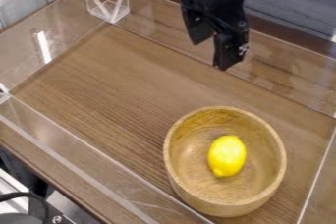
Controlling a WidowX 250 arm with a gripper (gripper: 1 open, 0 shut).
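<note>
A yellow oval object (227, 155) lies inside a round tan bowl (184, 184) at the lower right of the wooden surface. My black gripper (211, 53) hangs at the upper middle, above and behind the bowl and clear of it, its fingers apart with nothing seen between them.
A small clear wire-like or plastic item (108, 2) stands at the back left. The wooden floor (105, 100) is bare across the left and middle. Clear walls edge the area, and dark cable or tubing (27, 200) shows at the bottom left corner.
</note>
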